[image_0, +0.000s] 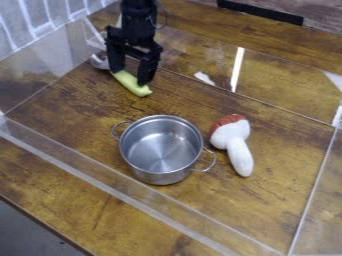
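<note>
My black gripper (134, 64) is at the upper left of the camera view, low over a pale yellow-green object (128, 82) with a silver end partly hidden behind it. Whether its fingers are around that object or just above it is hard to tell. A steel pot (160, 150) with two handles stands in the middle, and a white mushroom-like object with a reddish-brown top (230, 138) lies to its right.
Clear plastic walls border the wooden table (80, 180). A small white patch of glare shows near the back. The front left and right of the table have free room.
</note>
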